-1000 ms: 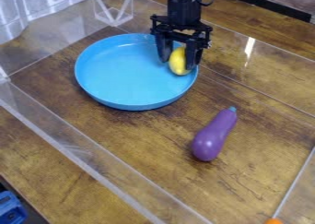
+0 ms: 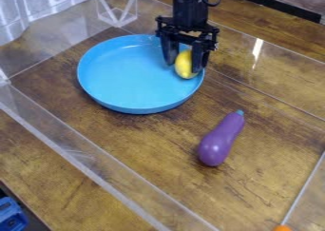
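A blue plate (image 2: 127, 75) lies on the wooden table. At its right edge my black gripper (image 2: 184, 54) reaches down from the top, shut on a yellow object (image 2: 185, 66), which sits at the plate's rim. A purple eggplant-like object (image 2: 219, 140) lies on the table to the lower right, apart from the plate.
Bare table (image 2: 114, 159) surrounds the plate, with free room below and to the right. A blue object (image 2: 10, 216) is at the bottom left corner and a small orange one (image 2: 282, 227) at the bottom right edge.
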